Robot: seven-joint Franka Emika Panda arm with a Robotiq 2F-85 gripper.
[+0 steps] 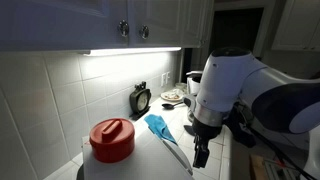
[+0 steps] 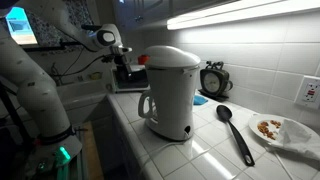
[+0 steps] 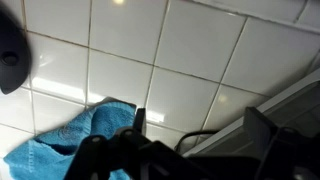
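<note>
In the wrist view my gripper stands open above white tiles, its dark fingers apart with nothing held between them. A crumpled blue cloth (image 3: 75, 140) lies on the tiles to the left, partly covered by the near finger. The same cloth (image 1: 158, 127) rests on the counter behind the red lidded pot (image 1: 112, 142) in exterior view 1. There, the gripper (image 1: 201, 152) points down to the right of the pot and cloth. In exterior view 2, a big white appliance (image 2: 172, 90) hides part of the cloth (image 2: 198, 100).
A black ladle (image 2: 237, 135) and a plate of food (image 2: 268, 130) lie farther along the counter. Against the wall stands a black round-faced object (image 2: 215, 78). Cabinets (image 1: 95, 25) overhang the counter. A dark cable (image 3: 193, 136) curves beside a grey panel edge (image 3: 225, 132).
</note>
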